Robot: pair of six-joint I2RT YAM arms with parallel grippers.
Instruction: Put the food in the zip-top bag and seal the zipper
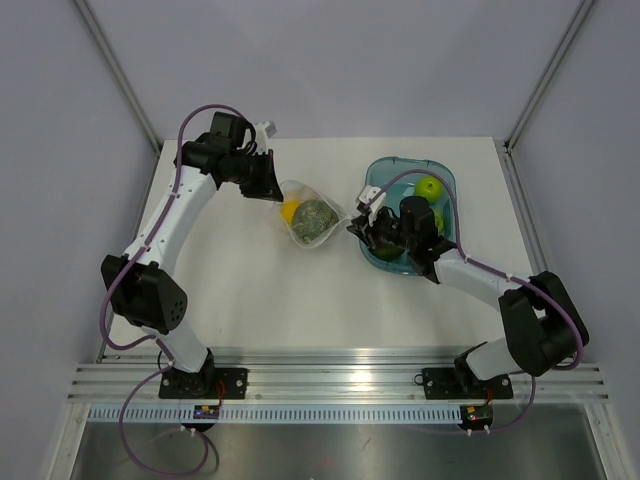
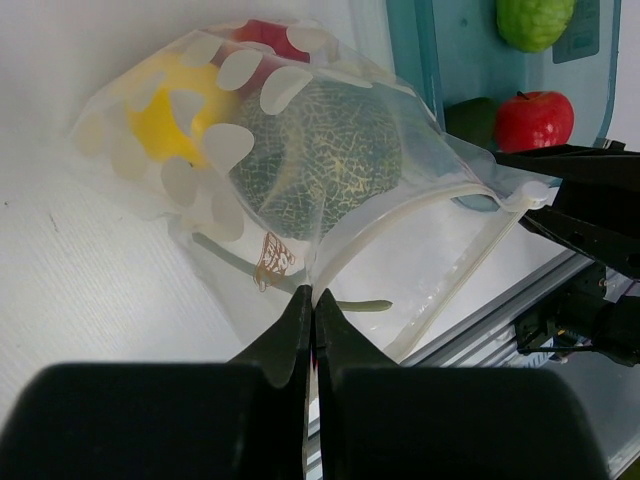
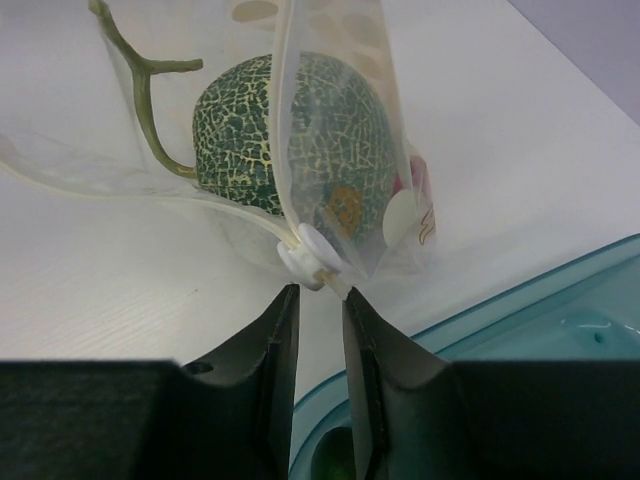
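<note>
The clear zip bag (image 1: pixel 310 218) holds a dark mottled melon (image 2: pixel 320 150), a yellow item (image 2: pixel 170 110), something red and a green stalk (image 3: pixel 150 110). My left gripper is shut on the bag's rim at its upper-left end. At the other end, by the white zipper slider (image 3: pixel 310 255), my right gripper has its fingers part open, just beside the slider and the zip strip's tip; whether it touches them is hard to tell.
A teal bin (image 1: pixel 410 170) right of the bag, under my right arm, holds a red apple (image 2: pixel 532 122), a green pepper (image 2: pixel 530 18) and other produce. The table is clear left of and below the bag.
</note>
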